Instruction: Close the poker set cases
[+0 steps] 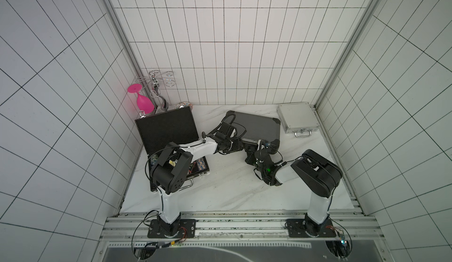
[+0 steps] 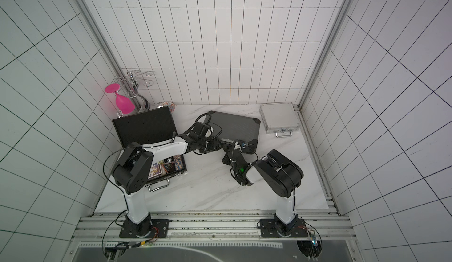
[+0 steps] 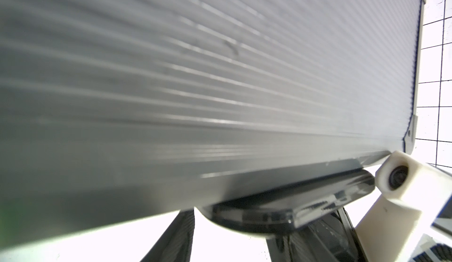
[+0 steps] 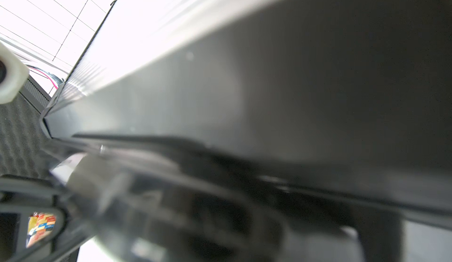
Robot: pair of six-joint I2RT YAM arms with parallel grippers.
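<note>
A dark ribbed case [image 1: 254, 125] with black corners lies at the middle back, its lid down. Part of its front side is hidden by my grippers. My left gripper is partly open at the front edge, its fingers [image 3: 176, 238] beside and under the glossy black handle [image 3: 292, 203]. Close by, my right gripper [image 1: 248, 154] is at the same front edge; it looks shut, though its wrist view is blurred. At the left, another black case [image 2: 146, 127] stands with its lid raised, cards and other contents [image 2: 165, 166] showing in its base.
A silver case [image 1: 299, 116] is closed at the back right. A pink glass [image 1: 145, 103] and a metal rack [image 1: 157, 85] stand behind the open case. My left arm [image 1: 171, 167] crosses that case's base. The front middle table [image 1: 226, 186] is clear.
</note>
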